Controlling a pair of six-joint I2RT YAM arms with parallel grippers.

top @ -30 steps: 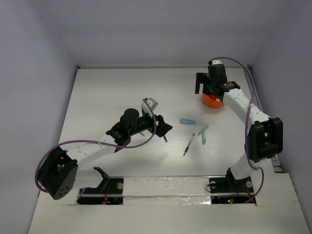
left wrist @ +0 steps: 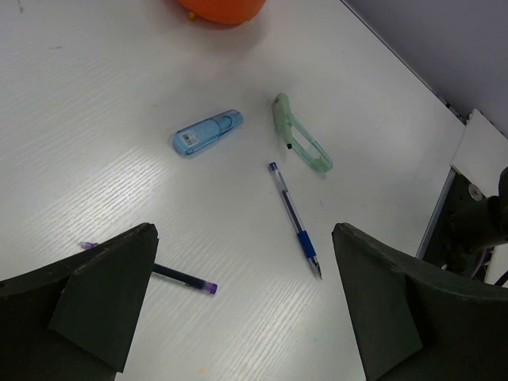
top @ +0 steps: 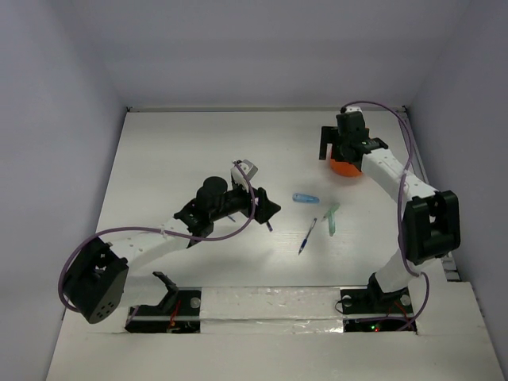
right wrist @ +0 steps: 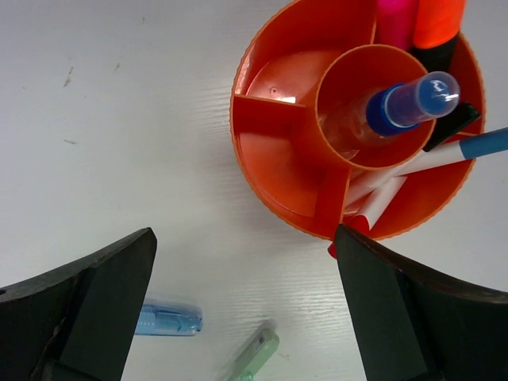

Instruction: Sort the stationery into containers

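An orange round divided holder point(right wrist: 266, 171) at the back right holds several markers and a blue-capped bottle-like item point(right wrist: 401, 107). My right gripper hangs open over its front-left side, nothing between its fingers. My left gripper is open above the middle of the table, near a dark pen with purple ends point(left wrist: 186, 279). Beyond it lie a blue translucent item point(left wrist: 205, 131), a green item point(left wrist: 282, 121) and a blue pen point(left wrist: 304, 242), all loose on the table.
The white table point(top: 159, 143) is clear at the back left. Walls border the back and both sides. The two arms are well apart, with the loose items between and below them.
Over the last second my right arm has shifted slightly at the holder, toward the front. The left arm and loose items look unchanged.
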